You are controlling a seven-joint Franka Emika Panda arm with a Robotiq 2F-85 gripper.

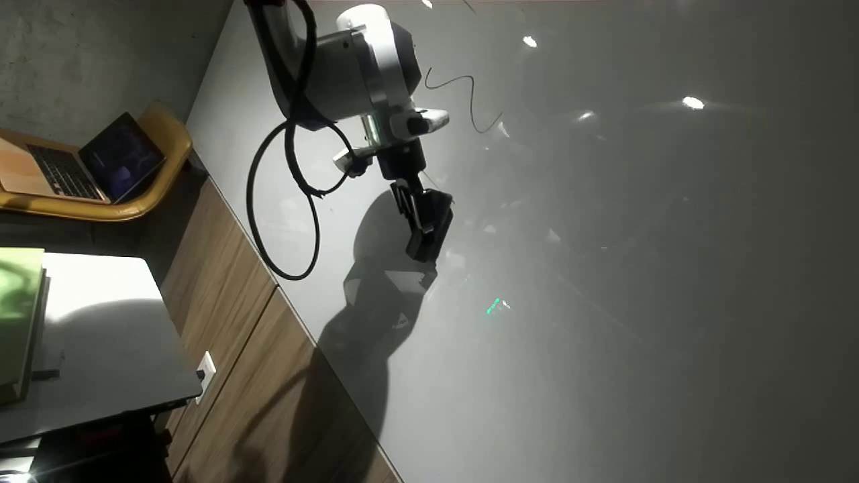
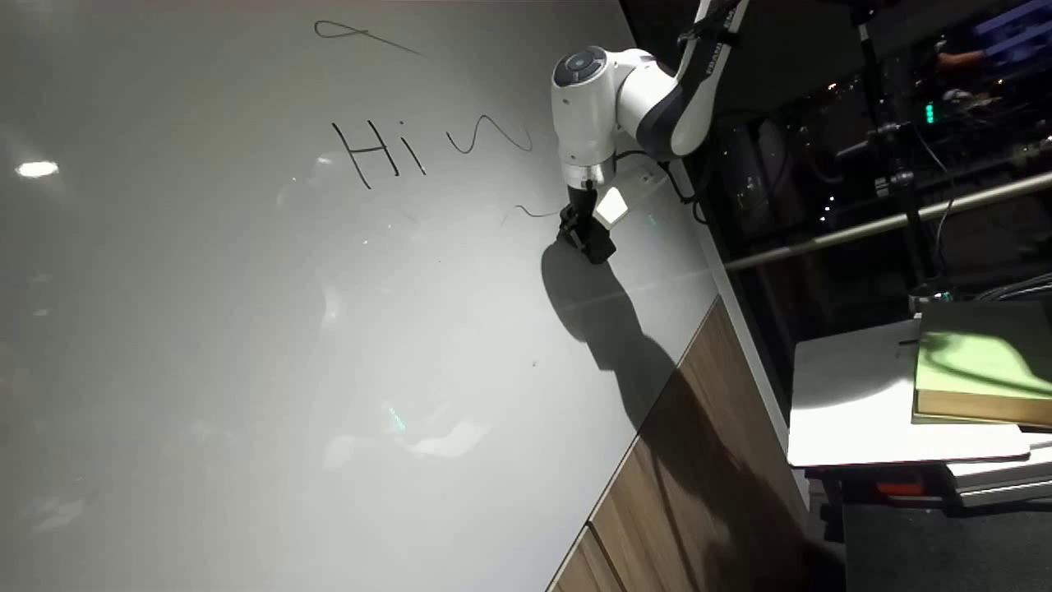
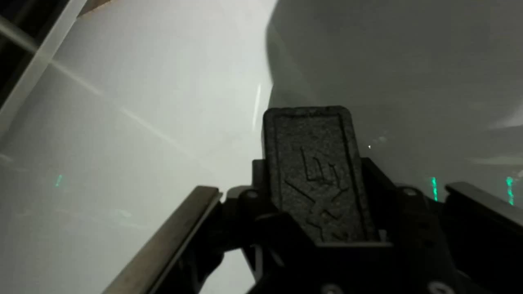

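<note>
A dark block-shaped eraser [image 3: 314, 171] with scratched markings on its face is held in my gripper [image 1: 416, 205], which is shut on it. In the wrist view the black fingers [image 3: 260, 179] press on both its sides. The eraser is over the glossy white board [image 1: 644, 282]; contact with the surface cannot be told. Beside it in exterior view 2, a thin curved line [image 2: 532, 211] runs up to my gripper, its far part hidden. Farther up are a wavy line [image 2: 483, 120], the written "Hi" [image 2: 377, 153] and a looped stroke [image 2: 360, 33].
Wood panelling [image 1: 274, 378] borders the board's lower left edge. A side table [image 1: 105, 338] with a green book [image 1: 17, 314] and a yellow chair [image 1: 165, 153] holding a laptop [image 1: 121, 157] stand off the board. The board's lower right is clear.
</note>
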